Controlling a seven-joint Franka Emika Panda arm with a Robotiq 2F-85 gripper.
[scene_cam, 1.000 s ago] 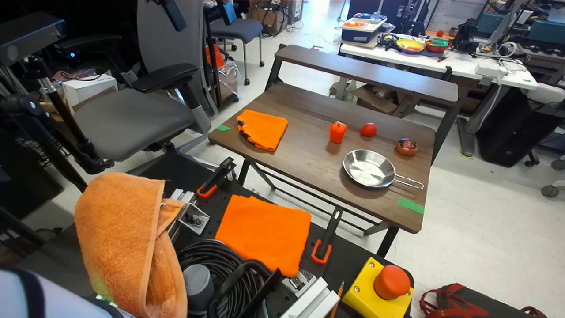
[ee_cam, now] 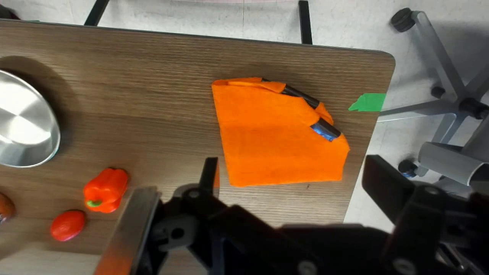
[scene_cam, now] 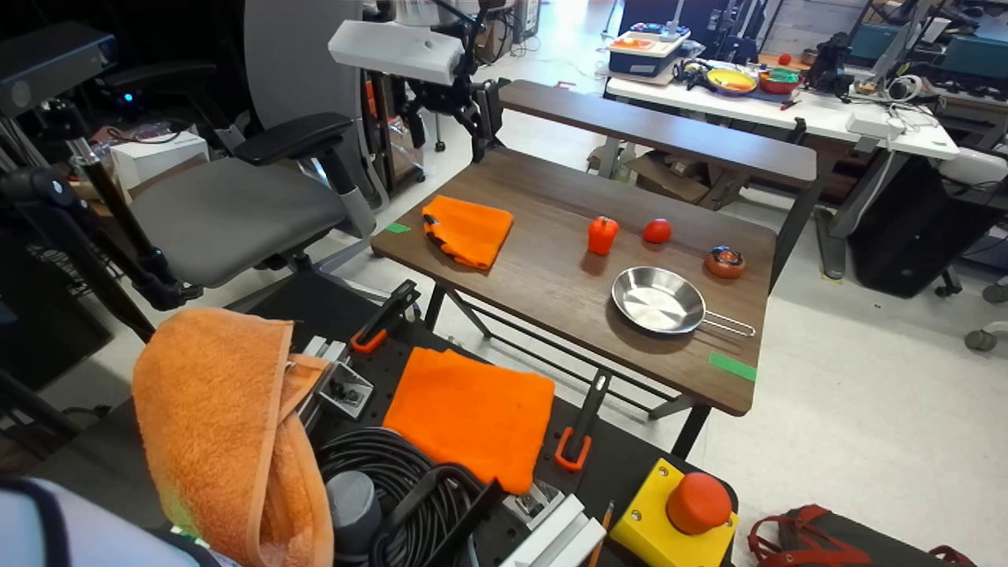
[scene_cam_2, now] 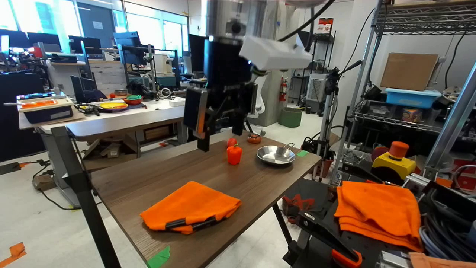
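An orange cloth with black-and-blue strips along one edge lies folded near one end of the brown table. In the wrist view my gripper stands wide open, its two black fingers far apart with nothing held. The cloth lies below the gap, on the tabletop. Exterior view 2 shows the gripper hanging well above the table. A red bell pepper, a red tomato, a steel pan and a round brownish-orange object occupy the other part of the table.
A raised shelf runs along the table's back edge. Green tape marks the corner beyond the cloth. An office chair stands close to that end. Bare tabletop separates the cloth from the pepper.
In exterior view 1 the gripper has come down and right from the top edge, so that more of the arm shows above the table's far left corner. The table objects have not moved.
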